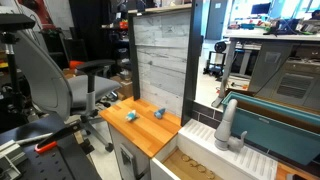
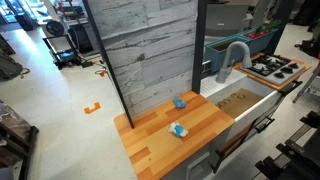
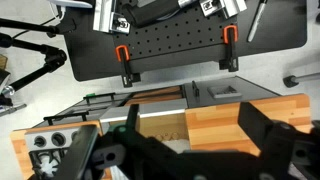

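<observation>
In the wrist view my gripper hangs high above a toy kitchen. Its dark fingers [image 3: 243, 120] stand wide apart, with only the scene below showing between them. Two small blue-and-white items rest on the wooden counter [image 2: 150, 139]: one blue item [image 2: 179, 103] closer to the sink side, and one pale item [image 2: 178, 130] nearer the front edge. A shallow sink [image 1: 188, 166] with a wooden bottom is set beside the counter. Neither exterior view shows my gripper clearly.
A grey faucet [image 1: 227, 126] rises behind the sink. Past it are a stove top [image 2: 274, 68] and a teal bin [image 1: 270, 128]. A white panel wall [image 2: 155, 60] backs the counter. A black table [image 3: 180, 35] with orange-marked clamps lies alongside. Much of the counter is clear.
</observation>
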